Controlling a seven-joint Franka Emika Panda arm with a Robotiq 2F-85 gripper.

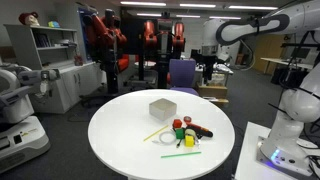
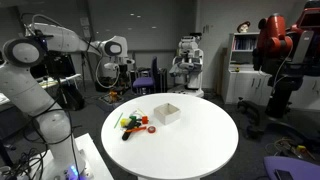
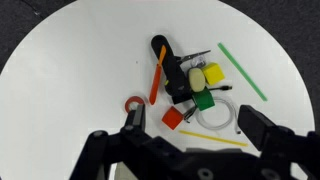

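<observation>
My gripper hangs high above the round white table, its black fingers spread wide and nothing between them. Beneath it in the wrist view lie a red cube (image 3: 172,118), a green cube (image 3: 203,100), a yellow cube (image 3: 213,73) and a small beige rounded object (image 3: 196,80). A black elongated object (image 3: 163,50) and an orange stick (image 3: 157,76) lie beside a red ring (image 3: 135,103). Farther out are a green stick (image 3: 243,72), a yellow stick (image 3: 213,138) and a white cable (image 3: 212,125). In exterior view 1 the gripper (image 1: 208,78) appears well above the table.
An open grey-beige box (image 1: 163,108) stands on the table (image 1: 115,135) behind the cluster of objects. Much of the tabletop on the box's other side is bare, as exterior view 2 shows. A purple chair (image 1: 182,73) and shelves (image 1: 65,55) stand beyond the table.
</observation>
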